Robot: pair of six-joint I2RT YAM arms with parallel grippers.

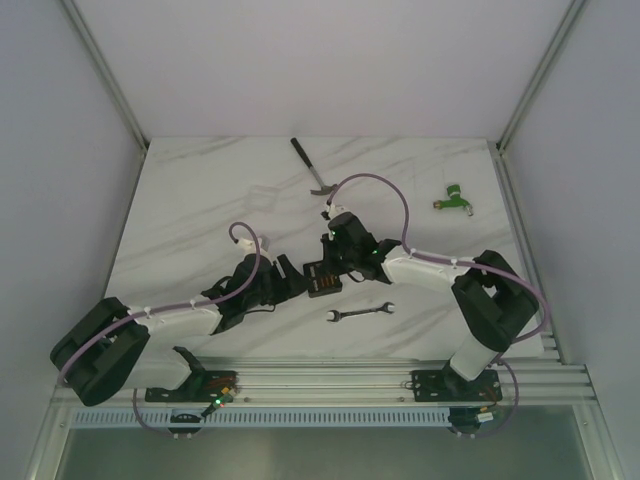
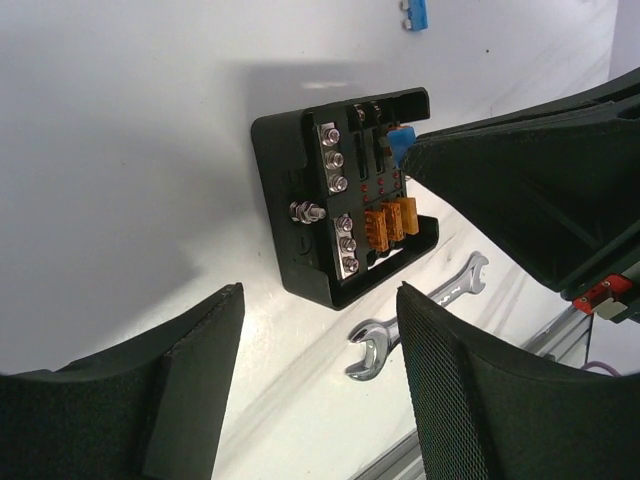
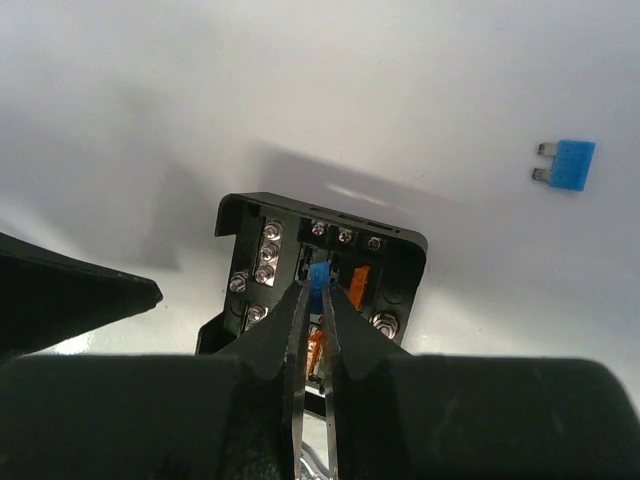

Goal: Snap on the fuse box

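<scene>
The black fuse box lies at mid-table. In the left wrist view it shows orange fuses and a blue fuse. My left gripper stands open just beside the box, nothing between its fingers. My right gripper is over the box, its narrow fingertips at the blue fuse; whether they grip it is unclear. A second blue fuse lies loose on the table beside the box.
A wrench lies in front of the box. A hammer and a green tap fitting lie at the back. The table's back left is mostly clear.
</scene>
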